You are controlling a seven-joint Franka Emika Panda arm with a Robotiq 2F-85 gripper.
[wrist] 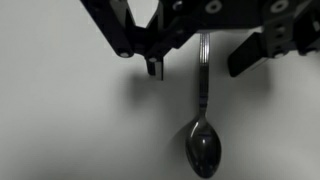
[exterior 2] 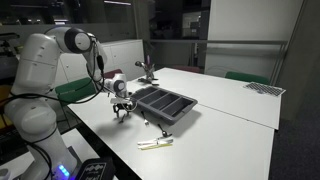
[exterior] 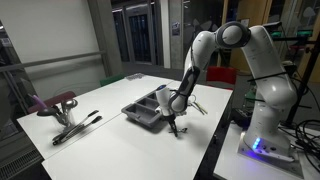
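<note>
In the wrist view a metal spoon (wrist: 203, 140) lies on the white table, its dark bowl toward the bottom of the picture and its handle running up between the fingers. My gripper is partly open, one finger on each side of the handle, with a gap on both sides. Exterior view 1 shows the gripper (exterior: 174, 126) low over the table, in front of the grey divided tray (exterior: 142, 113). From the other side, the gripper (exterior 2: 120, 110) appears left of the tray (exterior 2: 180, 118).
White and yellow utensils (exterior 2: 155, 144) lie on the table near the tray. A holder with several utensils (exterior: 66, 122) stands at the left, tongs beside it. Much of the table's front is bare.
</note>
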